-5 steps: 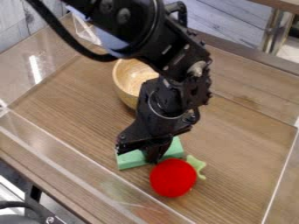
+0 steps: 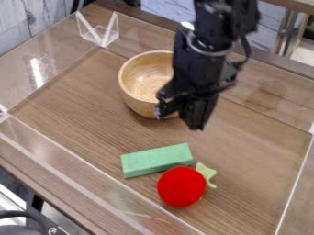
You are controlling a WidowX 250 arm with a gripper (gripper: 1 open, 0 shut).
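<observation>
My dark gripper [image 2: 192,119] hangs over the middle right of the table, at the front right of a light wooden bowl [image 2: 138,78], partly in front of it; it looks shut, with nothing visible between its fingers. Below it lie a green block [image 2: 156,160] and a red round object [image 2: 182,188] with a small pale green piece [image 2: 207,173] at its right side.
A clear plastic piece [image 2: 98,29] stands at the back left. The wooden table [image 2: 61,138] has free room at left and right. Dark cables lie at the lower left edge.
My gripper has risen and moved back from low over the green block to beside the bowl. The green block and red object look unmoved.
</observation>
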